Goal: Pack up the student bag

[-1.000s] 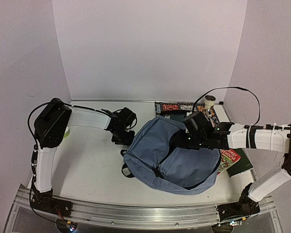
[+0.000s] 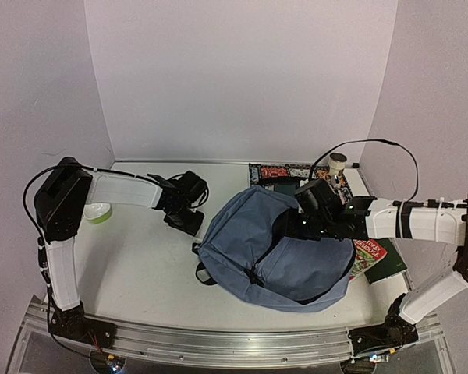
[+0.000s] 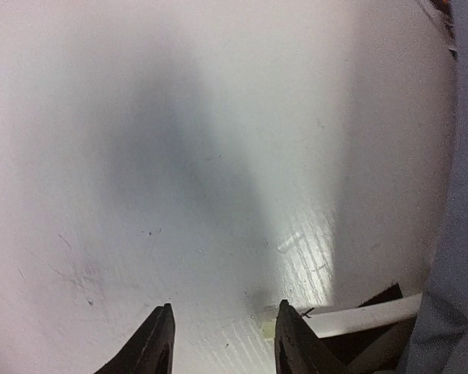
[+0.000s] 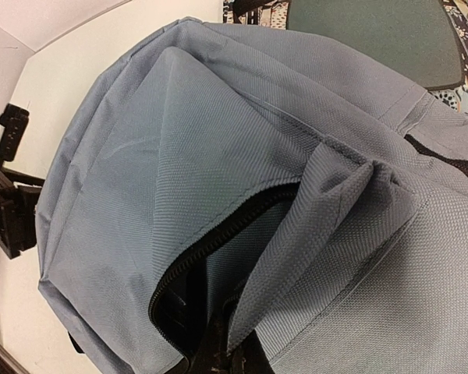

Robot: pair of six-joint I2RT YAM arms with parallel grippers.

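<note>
The blue-grey bag lies on the table with its black-zipped opening partly agape. My right gripper is shut on the flap edge of that opening; the fabric goes in between its fingers. Left of the bag, my left gripper stands open over the table, with nothing between its fingers. A thin white strip with a pale end runs out from beside the bag's black strap, its end by the right-hand finger in the left wrist view. How much of the bag is filled is hidden.
A green and white round item sits by the left arm. Behind the bag are a patterned sheet and a jar. To the right lie a colourful book and a dark green one. The front left table is clear.
My left gripper has drawn back leftward, away from the bag's side, uncovering more of the round green and white item. My right arm and the bag look unmoved.
</note>
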